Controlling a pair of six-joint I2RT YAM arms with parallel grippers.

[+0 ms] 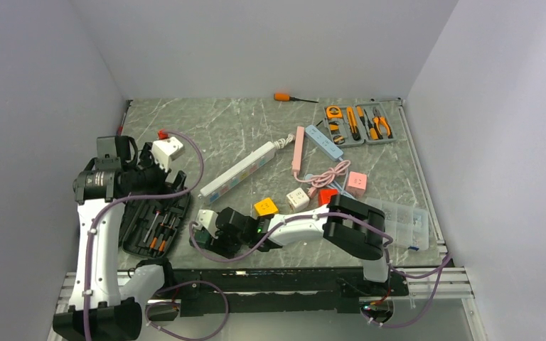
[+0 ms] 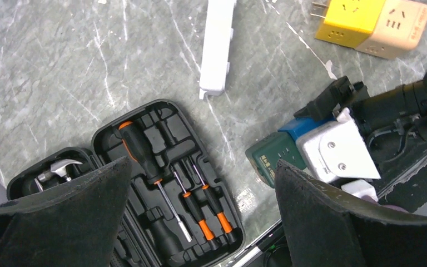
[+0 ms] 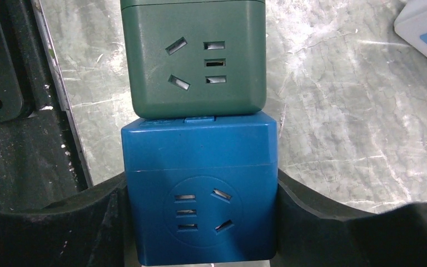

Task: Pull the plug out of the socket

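A blue cube socket [image 3: 200,217] is held by my right gripper, whose fingers clasp its sides. A green cube socket [image 3: 193,61] sits against it, touching its top in the right wrist view; in the left wrist view the green one [image 2: 269,156] is partly beside the white wrist housing. Whether they are joined by prongs I cannot tell. My left gripper stands open above the black tool case, nothing between its fingers.
The tool case [image 1: 158,227] lies at left. A white power strip [image 1: 236,170], yellow [image 1: 266,206], white and red cubes, pink and blue strips and a plastic box [image 1: 405,224] occupy the middle and right. The back left is clearer.
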